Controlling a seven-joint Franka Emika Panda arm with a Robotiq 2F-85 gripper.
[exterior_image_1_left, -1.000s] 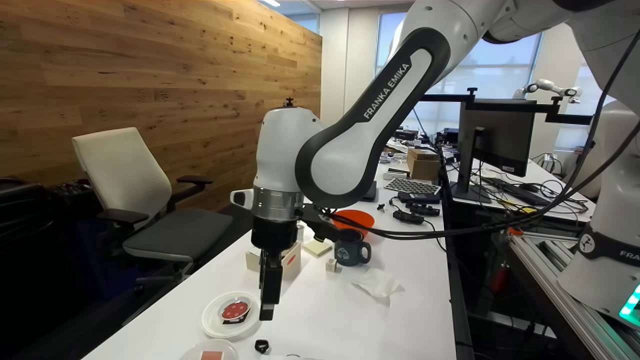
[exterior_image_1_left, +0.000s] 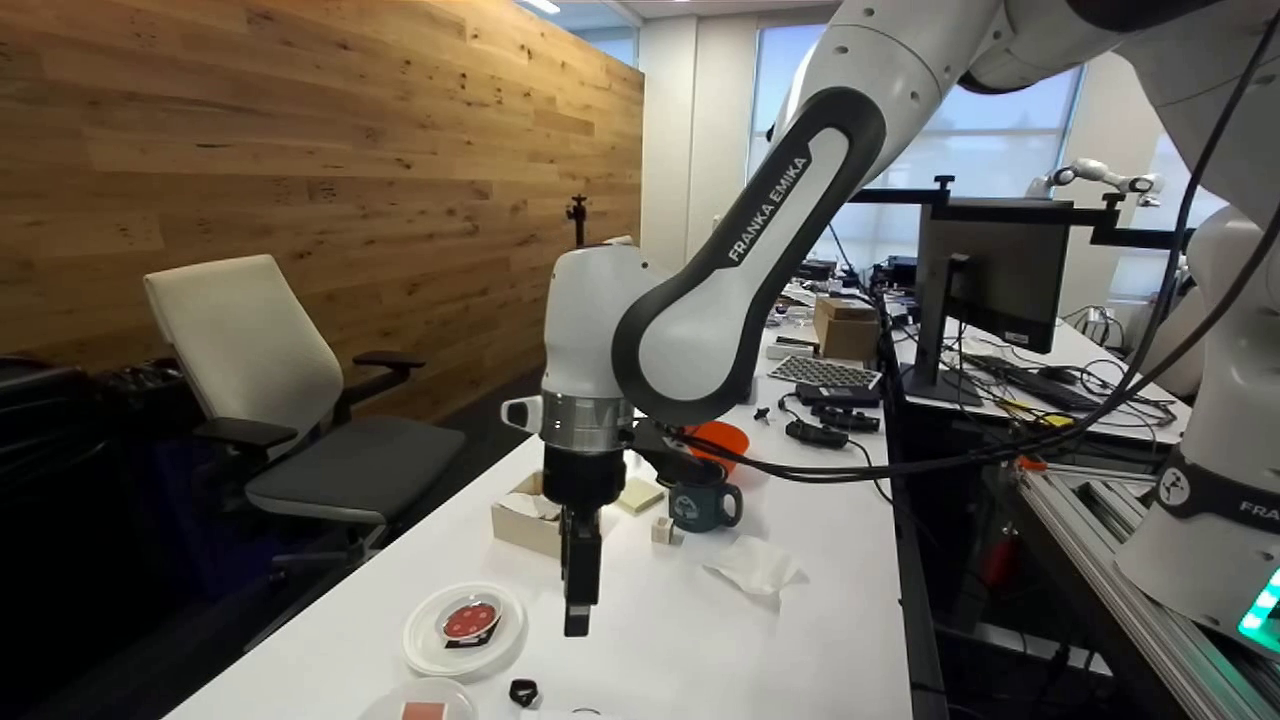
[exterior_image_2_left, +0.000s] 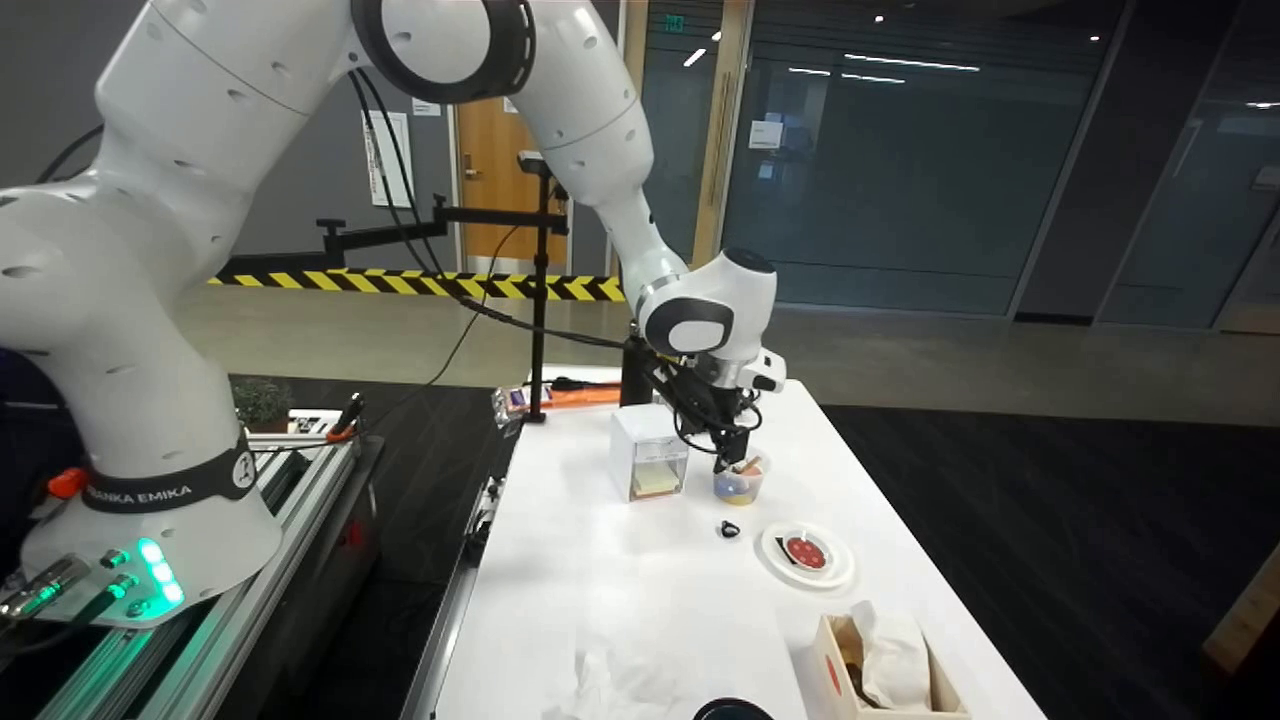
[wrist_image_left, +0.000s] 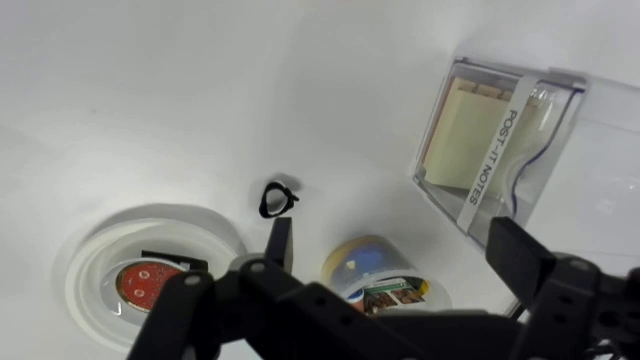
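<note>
My gripper is open in the wrist view, its two fingers far apart and nothing held between them. It hangs above the white table in exterior view 1, with the gripper tip (exterior_image_1_left: 577, 618) clear of the surface. A small black ring-like item (wrist_image_left: 277, 200) lies just beyond the left finger in the wrist view. Below the gap between the fingers sits a clear cup (wrist_image_left: 366, 264) with colourful packets inside, partly covered by the gripper body. The clear box of Post-it notes (wrist_image_left: 474, 135) stands to the right, near the right finger.
White plates with a small red-centred dish (exterior_image_1_left: 469, 620) rest left of the gripper. Farther off are an open box (exterior_image_1_left: 524, 520), a dark green mug (exterior_image_1_left: 705, 505), an orange bowl (exterior_image_1_left: 723, 439) and crumpled tissue (exterior_image_1_left: 758, 564). Table room between tissue and plates is bare.
In exterior view 1 the arm's wrist and gripper have shifted right, away from the plates, with the wrist a little lower. The table objects stay where they were.
</note>
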